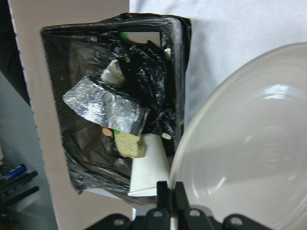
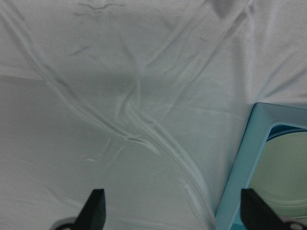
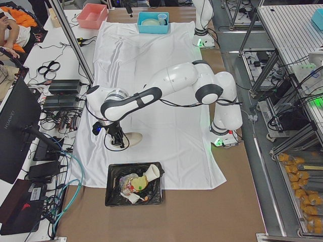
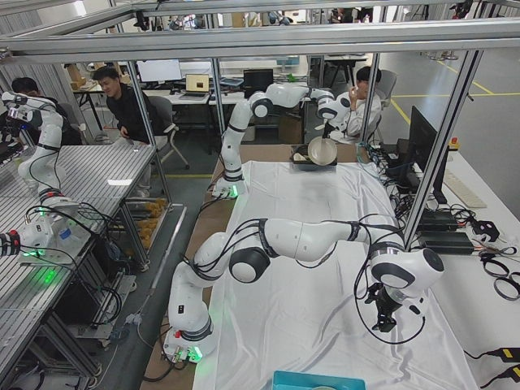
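A cream plate [image 1: 244,134] is held by its rim in my left gripper, which is shut on it and raised beside the black-lined bin [image 3: 116,199]. In the left wrist view the bin holds foil [image 1: 96,105], a white paper cup [image 1: 146,170], a yellow piece of food [image 1: 127,143] and small scraps. At the other end, my right gripper hangs open over the white cloth, nothing seen between its fingers.
A blue container [image 3: 152,27] with a plate and cup stands at the cloth's far end, beside my right gripper. The middle of the cloth [image 3: 156,136] is clear. Monitors and cables line one side.
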